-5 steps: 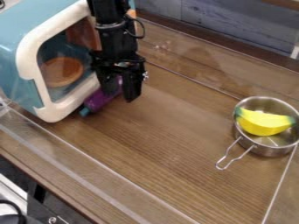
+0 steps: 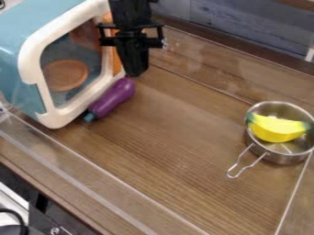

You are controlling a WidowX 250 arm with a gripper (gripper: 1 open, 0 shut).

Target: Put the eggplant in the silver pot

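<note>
The purple eggplant [image 2: 113, 97] lies on the wooden table beside the open front of the blue and white box, its greenish end toward the lower left. Above and a little behind it hangs my black gripper [image 2: 134, 66], clear of the eggplant. Its dark fingers blend together, so how far apart they stand cannot be made out. On the right stands the silver pot [image 2: 284, 158], with a thin wire handle pointing to the lower left. A yellow object [image 2: 277, 128] with a green tip rests in the pot.
The blue and white box [image 2: 55, 117] fills the upper left, with a round brown-orange thing [image 2: 66, 74] visible inside it. Bare table [image 2: 172, 151] stretches between the eggplant and the pot. A grey wooden wall [image 2: 240, 30] runs along the back.
My gripper's fingers closed at the purple eggplant without getting hold of it. My gripper has risen and drawn back from the eggplant, moving slightly right. More of the eggplant shows; it remains on the table by the box. The pot and yellow object look unmoved.
</note>
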